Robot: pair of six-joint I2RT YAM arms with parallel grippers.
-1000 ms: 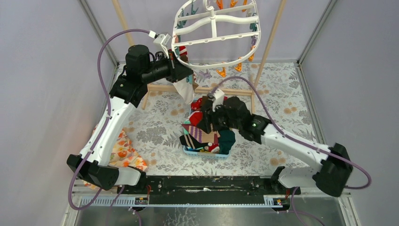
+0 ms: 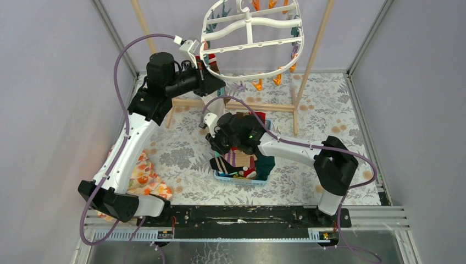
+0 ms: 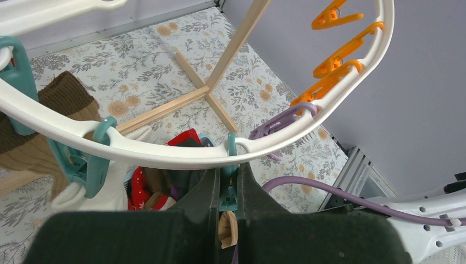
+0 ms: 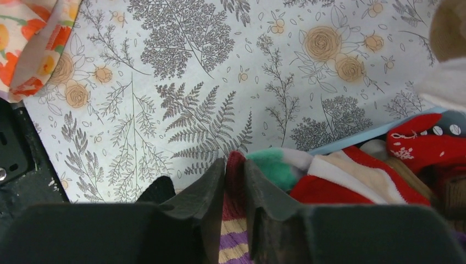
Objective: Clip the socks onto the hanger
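Note:
In the left wrist view, my left gripper is shut on a teal clip [image 3: 232,144] at the rim of the white hanger [image 3: 181,158]. At the blue basket [image 2: 242,182], my right gripper [image 2: 218,149] points down over the socks. Seen from the right wrist, its fingers [image 4: 210,190] stand partly open, close on either side of the dark red tip [image 4: 235,170] of a striped sock [image 4: 234,240]. Whether they press on it cannot be told. A brown sock [image 3: 33,151] and a white sock [image 3: 112,184] hang from teal clips at the hanger's left.
Orange clips [image 3: 331,66] and a purple clip [image 3: 280,122] hang farther along the rim. Wooden stand bars [image 2: 264,106] cross behind the basket. An orange-patterned cloth [image 2: 145,179] lies at left. Patterned floor on both sides of the basket is clear.
My right arm has swung left and inward, bringing its gripper from above the basket's middle to the striped sock's dark red end at the left edge. The left arm has stayed put.

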